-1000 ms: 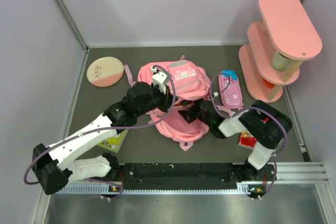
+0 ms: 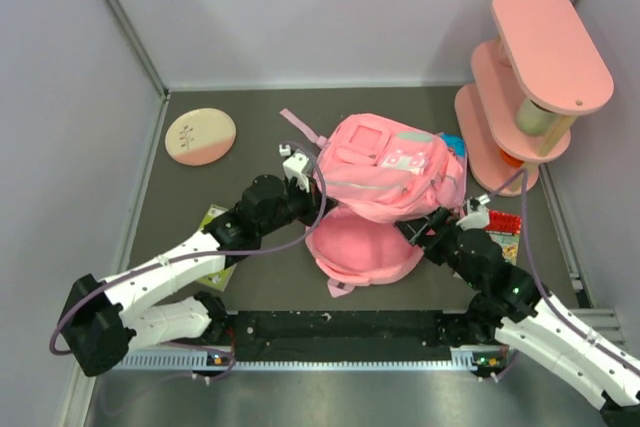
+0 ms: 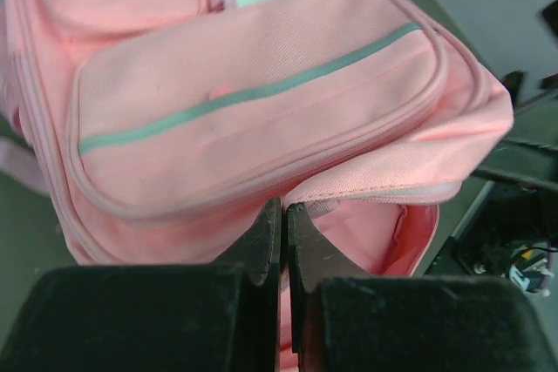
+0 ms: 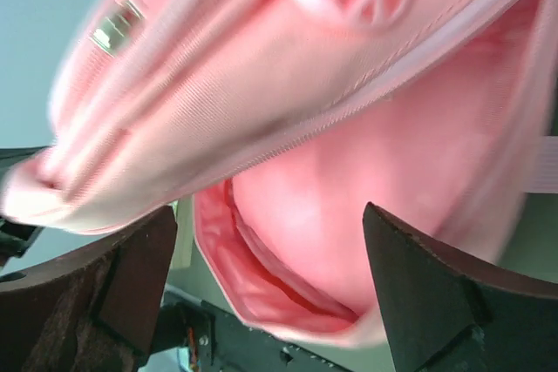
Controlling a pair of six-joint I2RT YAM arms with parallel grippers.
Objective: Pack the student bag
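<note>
The pink backpack [image 2: 385, 162] lies in the middle with its opening toward the front, the lower lining [image 2: 365, 247] showing. My left gripper is shut at the edge of the upper flap, with pink fabric right at its fingertips; whether any is between them is hard to tell. My right gripper [image 2: 420, 229] is at the right side of the opening, below the raised flap; in the right wrist view its fingers stand apart, with the bag's lining [image 4: 340, 180] seen between and beyond them. A blue item [image 2: 456, 144] is mostly hidden behind the bag.
A pink tiered shelf [image 2: 550, 47] stands at the back right. Red items [image 2: 505, 221] lie at the right, partly under my right arm. A round plate [image 2: 200, 137] is at the left, with a yellow-green item [image 2: 210, 213] under my left arm. Walls border the table.
The backpack has shifted to the right, now covering much of the pink-and-blue case. My right arm has moved right and toward the front; the left gripper has moved little.
</note>
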